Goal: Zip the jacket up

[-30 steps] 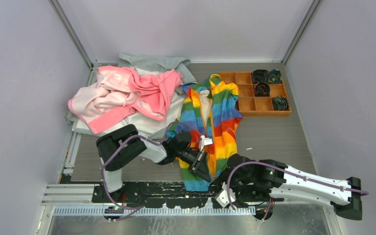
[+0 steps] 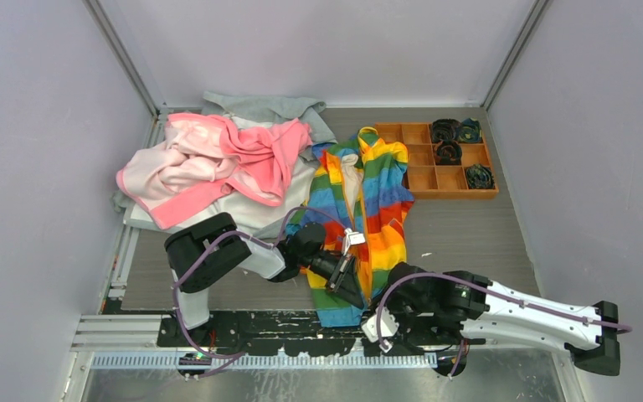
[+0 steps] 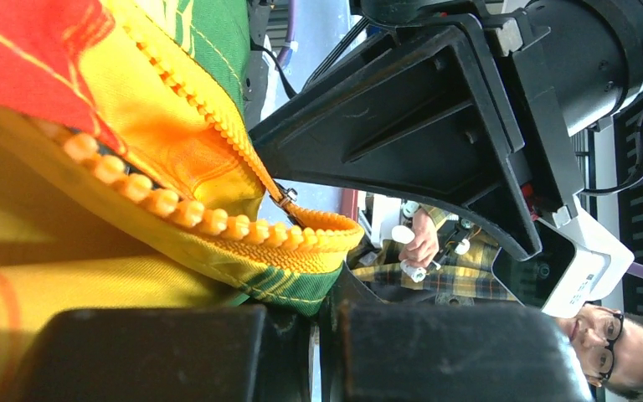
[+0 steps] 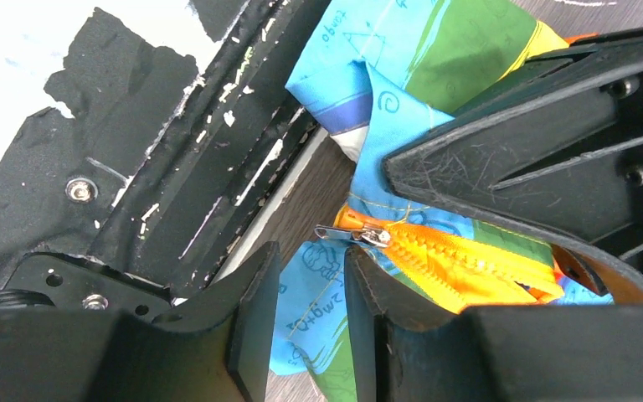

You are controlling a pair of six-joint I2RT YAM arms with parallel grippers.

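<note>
The rainbow-striped jacket (image 2: 382, 209) lies open down the middle of the table. In the left wrist view its orange zipper teeth (image 3: 159, 201) curve down to my left gripper, which is shut on the green-and-yellow hem at the zipper's lower end. In the right wrist view the silver zipper pull (image 4: 335, 233) sits on the orange tape (image 4: 460, 268), just above my right gripper. That gripper is part open, with its fingertips apart below the pull and nothing clearly held between them.
Pink and grey garments (image 2: 209, 167) are piled at the back left. A wooden compartment box (image 2: 423, 180) with dark rolls stands at the back right. The table's front edge is close under both grippers. Bare table (image 2: 460, 234) shows right of the jacket.
The right arm has shifted slightly at the jacket's lower edge. The left arm and the rest of the scene look practically the same.
</note>
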